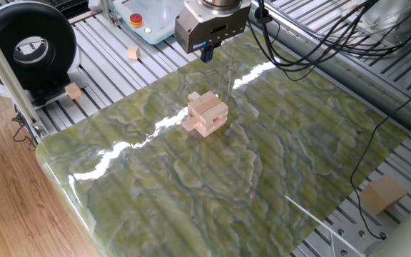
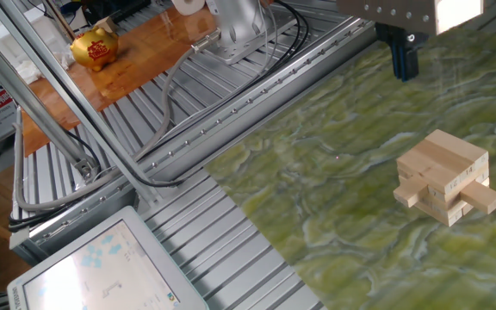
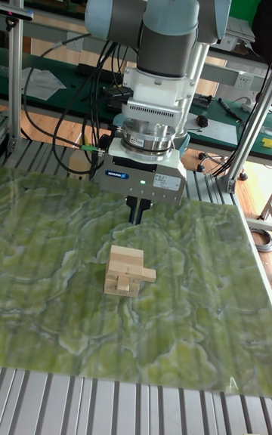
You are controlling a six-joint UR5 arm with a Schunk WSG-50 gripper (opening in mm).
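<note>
A light wooden block stack (image 1: 208, 113) stands on the green marbled board, and short pieces jut from its sides. In exterior view 2 two of those pieces (image 2: 481, 197) stick out low on the stack (image 2: 442, 164). My gripper (image 1: 207, 54) hangs above the board, behind and apart from the stack in exterior view 1. Its dark fingers look shut, with nothing visible between them. Exterior view 3 has the gripper (image 3: 137, 220) beyond the stack (image 3: 126, 267), with clear space between.
Small loose wooden blocks (image 1: 133, 53) lie off the board on the slatted table, and a larger wooden block (image 1: 382, 194) lies at the right. Black cables (image 1: 312, 43) loop beside the arm. Much of the green board (image 1: 155, 207) is bare.
</note>
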